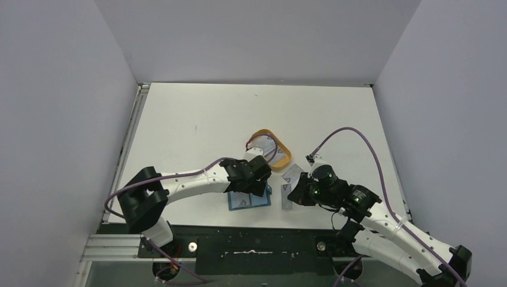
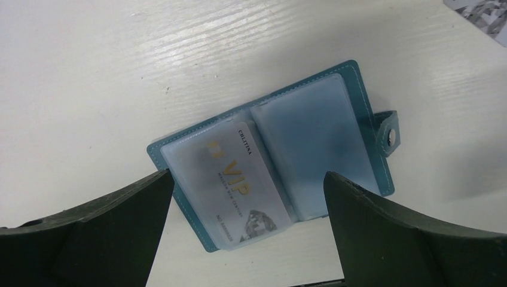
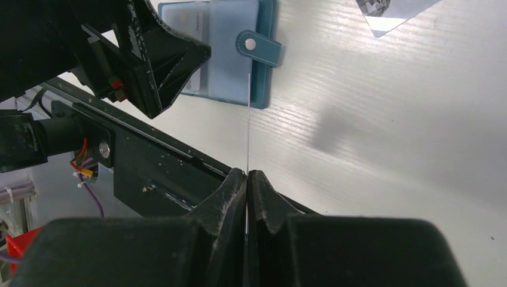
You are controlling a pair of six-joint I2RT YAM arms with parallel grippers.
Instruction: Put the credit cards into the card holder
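Observation:
The blue card holder (image 2: 356,89) lies spread on the table with two clear pockets. Its left pocket contains a VIP card (image 2: 233,185); the right pocket (image 2: 314,134) looks empty. Over the holder, my left gripper is open, nothing between its fingers. To the holder's right, my right gripper is shut on a card (image 3: 249,122), which appears edge-on as a thin line in the right wrist view and pale in the top view. Another card (image 1: 292,173) rests on the table farther back.
Behind the holder stands an orange-rimmed tray (image 1: 286,156) with cards in it, partly covered by the left arm's cable. The dark front edge (image 1: 203,229) of the table is close by. Wide bare tabletop (image 1: 191,119) extends to the back left.

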